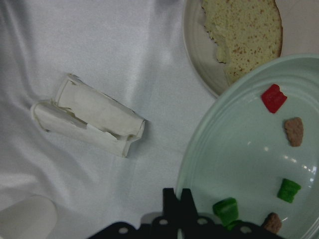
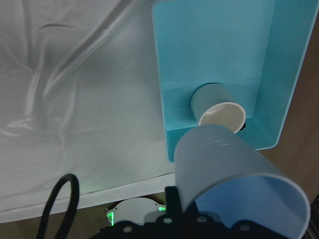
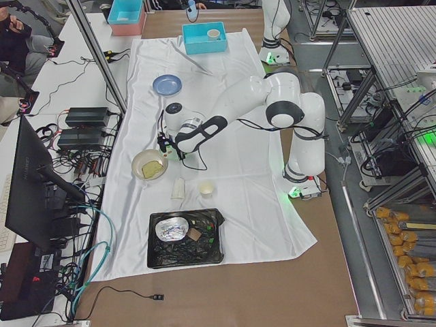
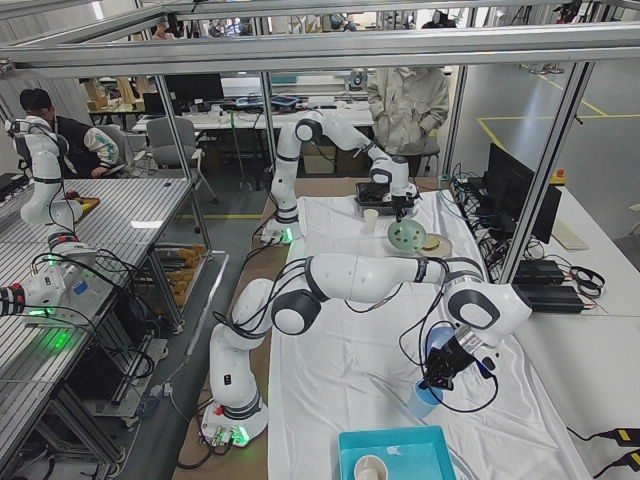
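My left gripper is shut on the rim of a pale green plate (image 1: 239, 144) holding red, green and brown pieces. It is beside a beige plate (image 1: 199, 55) with a yellow flatbread (image 1: 244, 30). A crumpled white wrapper (image 1: 99, 112) lies nearby, with a white cup (image 1: 22, 216) at lower left. In the right wrist view, my right gripper is shut on a light blue cup (image 2: 219, 154), above or beside a turquoise bin (image 2: 209, 40) that holds another cup (image 2: 209, 99).
A blue plate (image 3: 167, 84) lies on the cloth between the arms. A black tray (image 3: 184, 252) with a foil dish sits at the near end. The cloth's middle right is mostly under the left arm.
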